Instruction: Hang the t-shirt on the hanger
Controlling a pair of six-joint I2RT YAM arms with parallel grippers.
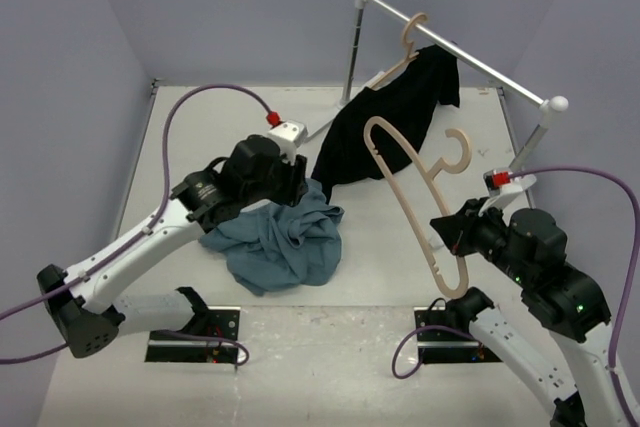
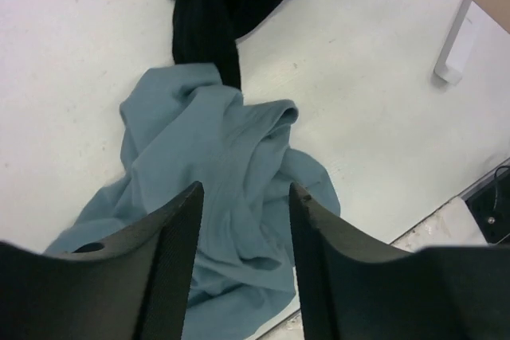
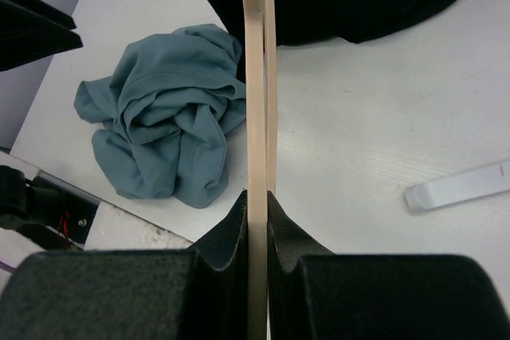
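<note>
A crumpled blue-grey t-shirt lies on the white table. Above it hovers my left gripper; in the left wrist view its two fingers stand apart with only air between them, the shirt below. My right gripper is shut on a wooden hanger, held up in the air right of the shirt. The hanger appears edge-on between the right fingers in the right wrist view, and no cloth is on it.
Behind, a white rack rail carries another hanger with a black garment that drapes down to the blue-grey shirt. A rack foot lies to the right. Table between shirt and right arm is clear.
</note>
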